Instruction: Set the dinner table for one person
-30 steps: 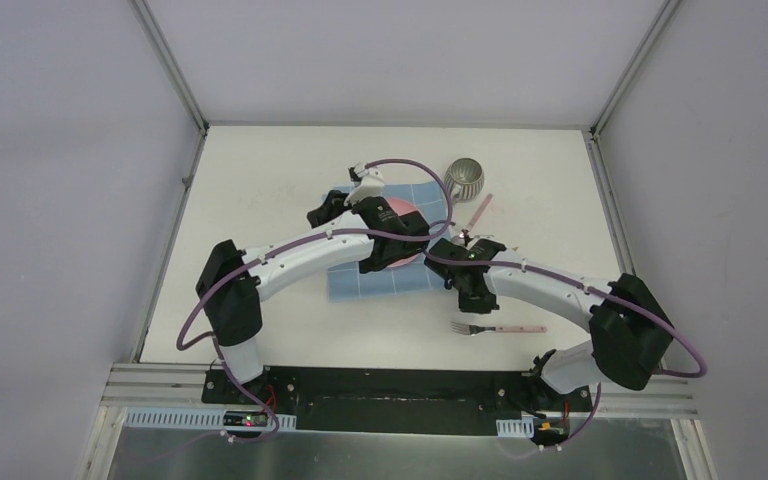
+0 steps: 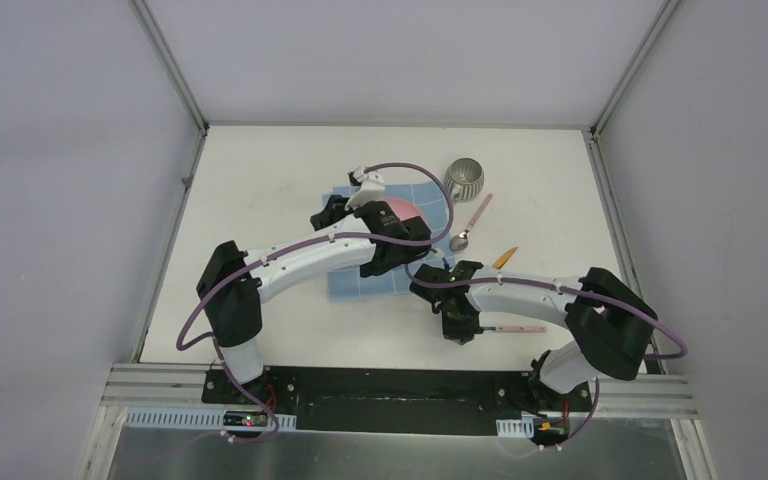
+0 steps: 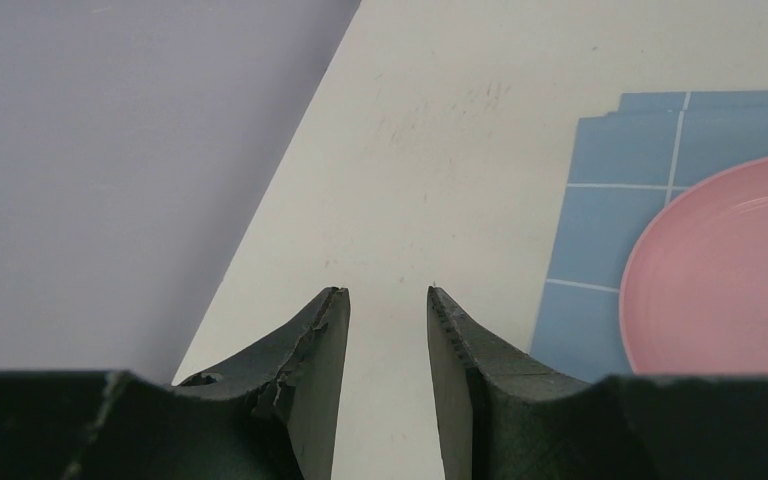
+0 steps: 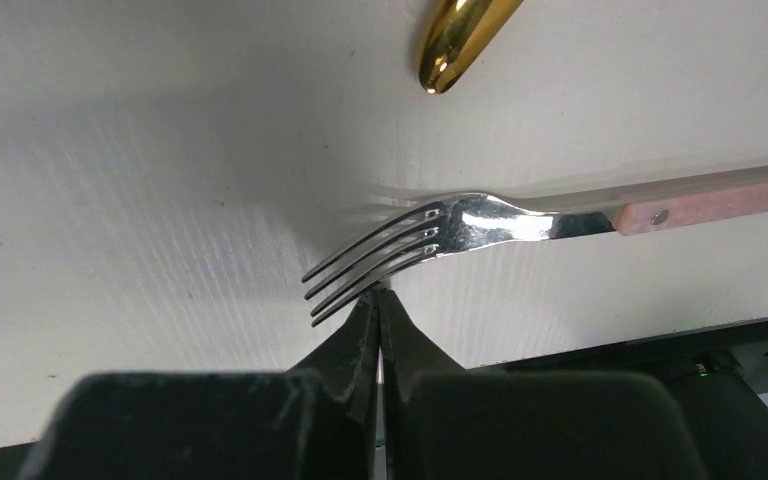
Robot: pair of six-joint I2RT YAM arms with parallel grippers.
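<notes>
A pink plate (image 2: 404, 207) (image 3: 720, 270) lies on a blue placemat (image 2: 360, 285) (image 3: 610, 230), partly under the left arm. My left gripper stands open above the white table left of the plate, nothing between its fingers. My right gripper is shut, its tips at the tines of a fork (image 4: 485, 222) with pink handle (image 2: 520, 329) near the front edge. A gold utensil (image 2: 505, 256) (image 4: 465, 40) lies behind it, a spoon (image 2: 460, 242) with pink handle farther back. A striped metal cup (image 2: 465, 178) stands at the back right.
The white table (image 2: 250, 180) is clear at the back left and front middle. Walls bound it on both sides and at the back; the dark front rail (image 2: 380, 398) runs along the near edge.
My right gripper has moved toward the front edge and slightly left, over the fork's head, uncovering more of the spoon and gold utensil. The left arm has barely moved.
</notes>
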